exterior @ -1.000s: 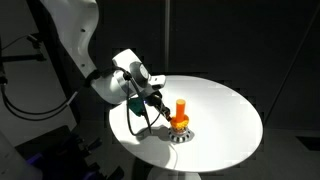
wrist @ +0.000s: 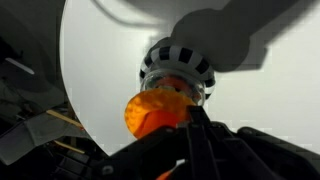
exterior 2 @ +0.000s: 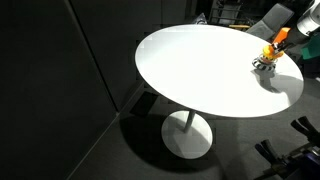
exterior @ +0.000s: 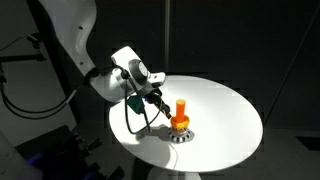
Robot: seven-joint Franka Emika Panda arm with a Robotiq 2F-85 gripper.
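An orange upright piece tops a container with an orange band and a black-and-white checkered base, standing on the round white table. Just left of the orange piece, my gripper is shut with nothing visible between its fingers. From above, in the wrist view, the orange top shows beside my dark gripper. Whether the fingertips touch it, I cannot tell. The second exterior view has the checkered container near the table's far right edge, with the gripper partly cut off.
The round white table is otherwise clear on its right side and at the back. Its bare surface also stretches wide to the left in the other exterior view. A black cable loops beside the arm.
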